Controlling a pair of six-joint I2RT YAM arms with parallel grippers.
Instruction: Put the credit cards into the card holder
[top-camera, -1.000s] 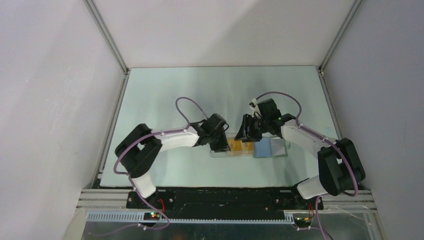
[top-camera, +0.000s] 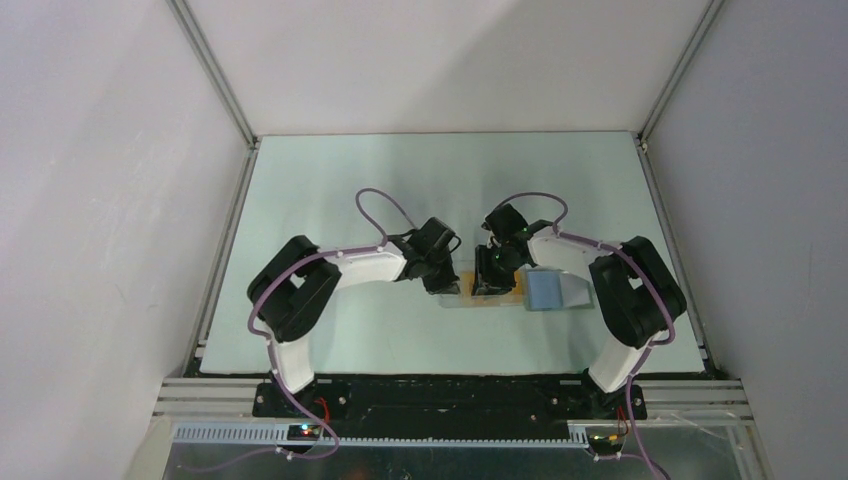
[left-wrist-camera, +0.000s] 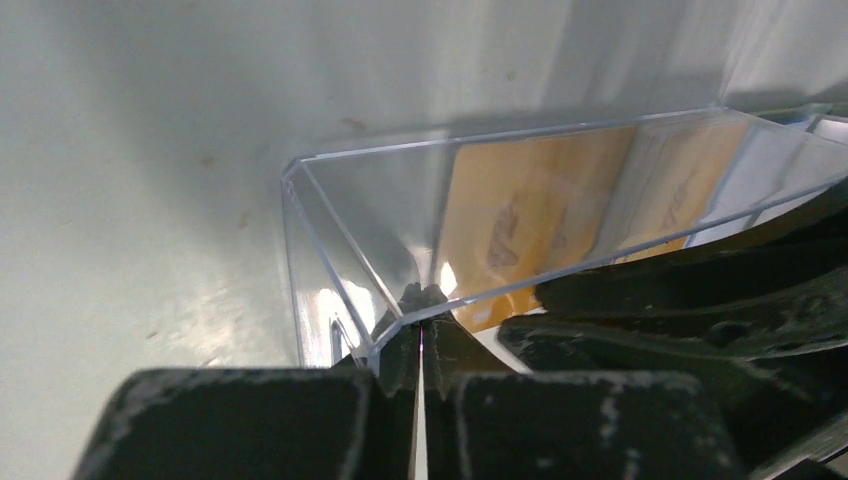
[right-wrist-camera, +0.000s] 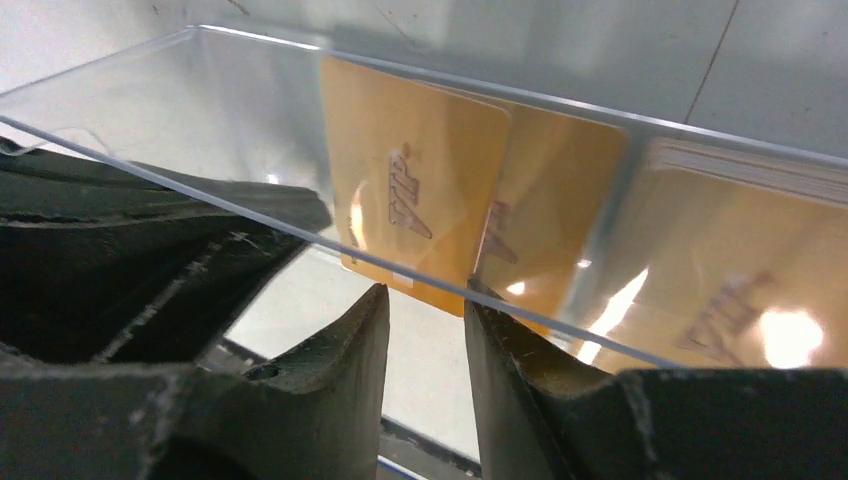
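A long clear open-topped card holder (left-wrist-camera: 340, 225) with thin transparent walls lies in the middle of the table. Gold credit cards (right-wrist-camera: 415, 165) rest in it, some overlapping, and a thick stack of gold cards (right-wrist-camera: 760, 250) sits farther right in the right wrist view. At the holder's left end, by the front corner, my left gripper is shut, its fingers meeting at a thin seam. My right gripper is at the front wall. Its fingertips stand somewhat apart, with a gold card's lower edge visible behind the gap; whether they grip anything is unclear.
To the right of the gold cards lie a blue piece (top-camera: 543, 290) and a white piece (top-camera: 575, 290). Both arms are close together over the holder. The table (top-camera: 330, 180) is bare behind, in front and to the left.
My right gripper came left and down from a second ago.
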